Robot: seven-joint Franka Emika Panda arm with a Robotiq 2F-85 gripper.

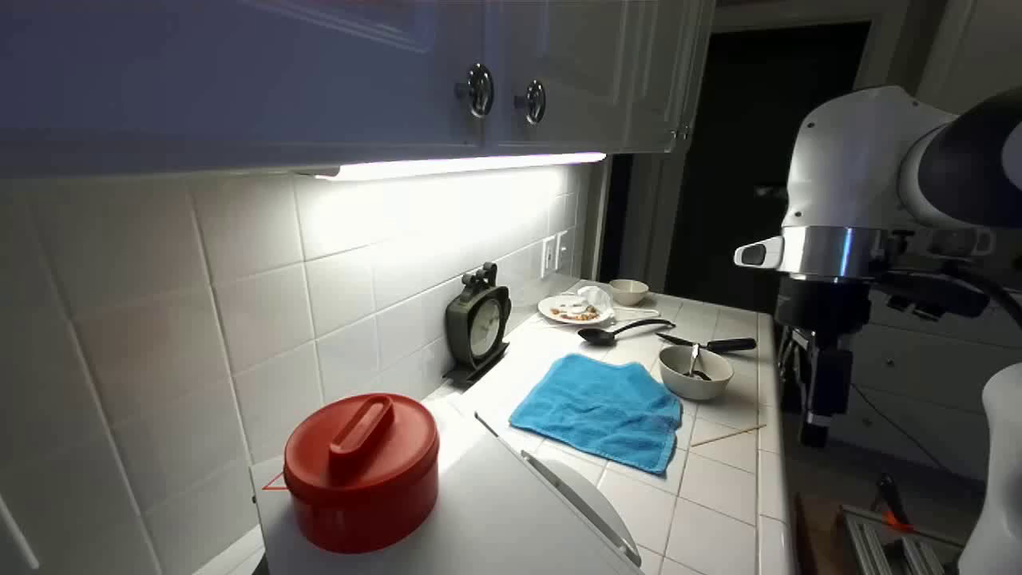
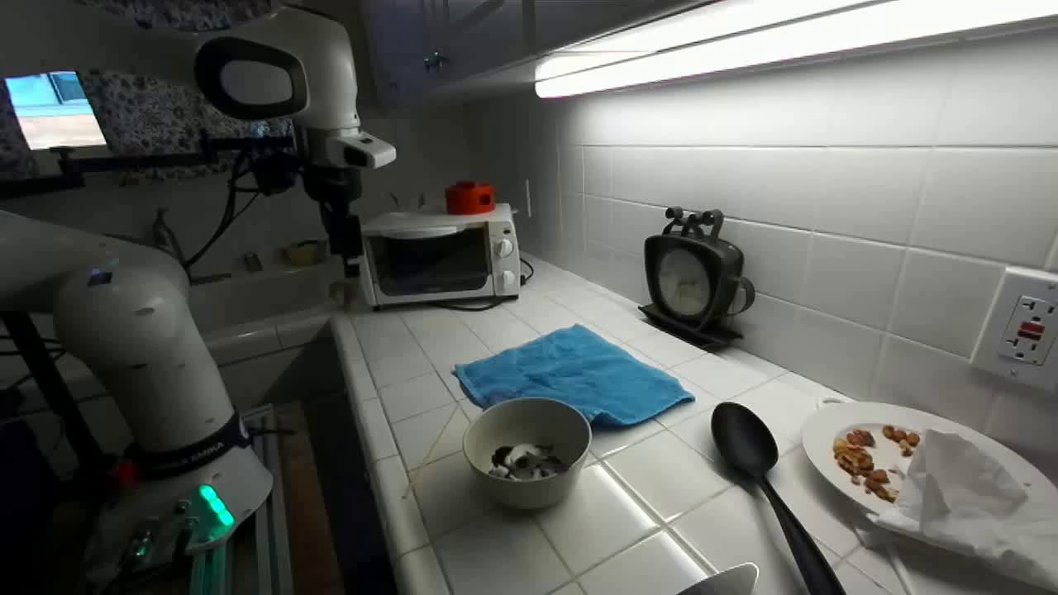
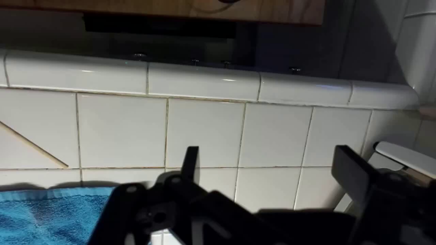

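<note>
My gripper is open, its two black fingers wide apart with only bare tile visible between them in the wrist view. In exterior view 1 the gripper [image 1: 814, 436] points down at the counter's front edge, to the right of the blue towel [image 1: 604, 407]. That towel lies flat but wrinkled on the white tiles. A pale bowl [image 2: 526, 454] holding a spoon and some dark and whitish pieces stands near it. One thin wooden stick [image 3: 34, 145] rests on the tiles beside the towel.
A white toaster oven [image 2: 436, 263] carries a red lidded pot [image 1: 364, 469]. Against the wall stands a dark scale [image 2: 694, 278]. A black spoon [image 2: 745, 441], a knife [image 1: 730, 344] and a plate with food scraps [image 2: 828, 436] occupy the far end. Tiles between towel and oven are clear.
</note>
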